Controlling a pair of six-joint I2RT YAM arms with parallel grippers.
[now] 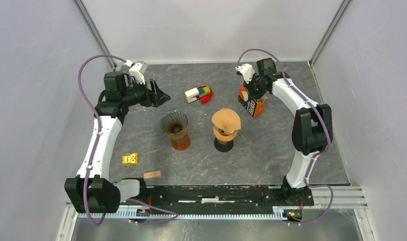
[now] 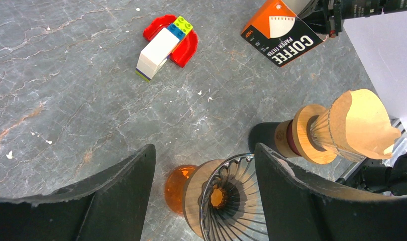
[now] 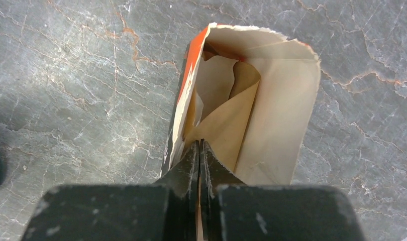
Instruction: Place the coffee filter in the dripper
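An orange and black coffee filter box (image 1: 252, 103) stands open-topped at the right of the table. Inside it, brown paper filters (image 3: 229, 125) lean against the walls in the right wrist view. My right gripper reaches into the box, its fingertips together against the filter paper; whether a paper edge is pinched between them is unclear. Left of centre, an empty ribbed glass dripper (image 1: 174, 122) sits on an amber base. Another dripper (image 2: 322, 130), on a black base, has a brown filter (image 1: 226, 119) in it. My left gripper hangs open and empty behind the glass dripper.
White, blue and green toy blocks (image 1: 196, 94) lie with a red piece (image 1: 206, 97) at the back centre. A yellow toy (image 1: 130, 159) and a small wooden piece (image 1: 152, 174) rest at the front left. The table between the drippers and box is bare.
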